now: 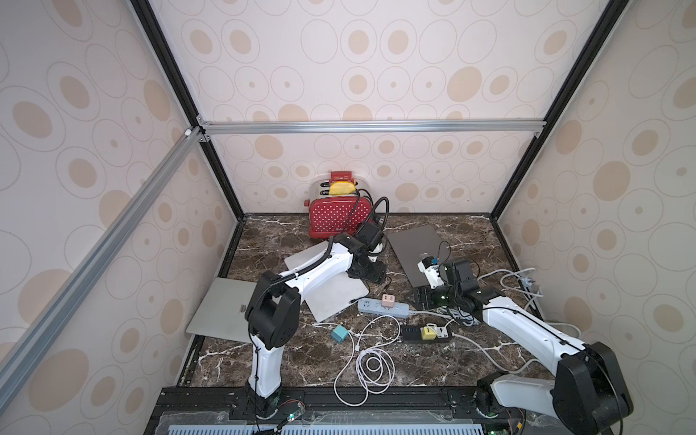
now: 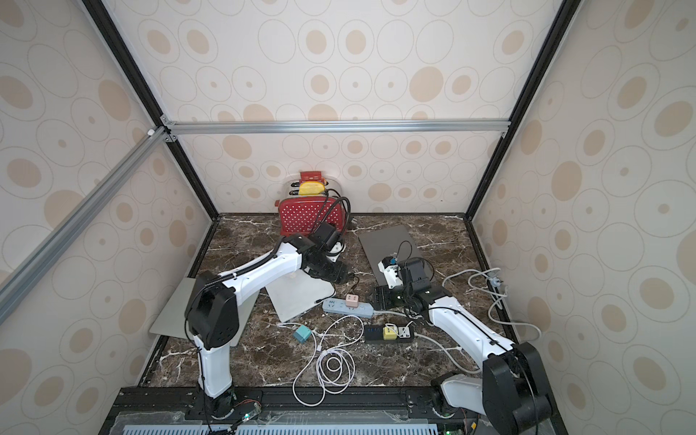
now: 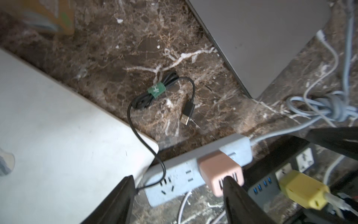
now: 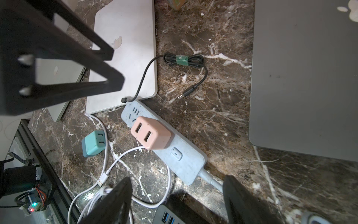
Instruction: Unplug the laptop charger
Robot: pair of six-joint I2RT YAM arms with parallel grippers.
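A white power strip (image 4: 180, 164) carries a pink charger block (image 4: 151, 132). A black strip (image 3: 264, 175) holds a yellow adapter (image 3: 302, 188). My left gripper hangs over the white laptop (image 3: 74, 149) and strip, fingers apart, nothing seen between them. My right gripper stands open above the strips. A black bundled cable (image 4: 188, 59) with a loose USB end lies between the laptops, its other end at the white laptop's corner by the strip. A teal charger (image 4: 93, 143) lies apart on the table.
A grey laptop (image 4: 302, 74) lies on the right, a silver laptop (image 1: 224, 304) at far left. A red toaster (image 1: 337, 217) stands at the back. White cables (image 1: 373, 366) coil at the front.
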